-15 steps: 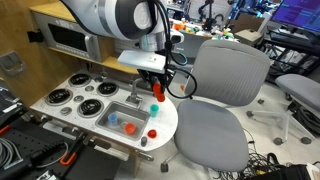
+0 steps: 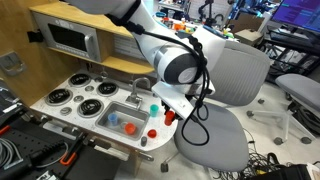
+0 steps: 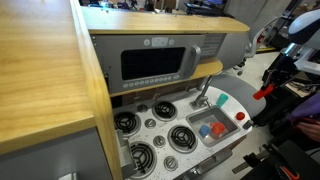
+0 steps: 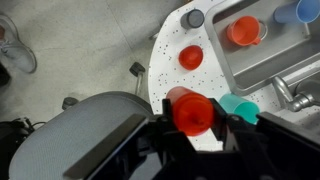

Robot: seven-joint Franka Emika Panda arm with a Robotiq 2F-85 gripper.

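A red cup-like object (image 4: 192,114) is held in my gripper, shut on it, with dark fingers to both sides. In exterior view 1 the red object (image 2: 170,117) hangs at the right edge of the white counter, near the grey chair; its exact height is hard to judge. Exterior view 2 shows it tilted and raised (image 3: 264,92), to the right of the counter. Beside it in the wrist view are a teal cup (image 4: 238,107) and a smaller round red item (image 4: 191,57), both on the counter.
In the sink (image 2: 121,122) are an orange-red cup (image 4: 244,31) and a blue cup (image 4: 299,11). A small dark grey item (image 4: 193,19) stands near the counter edge. Along the right side is a grey office chair (image 2: 215,135); the faucet (image 2: 136,92) rises behind the sink.
Over the last second the arm has swung right and forward in exterior view 1, carrying the red object lower and rightward to the counter's edge. The other items have stayed put.
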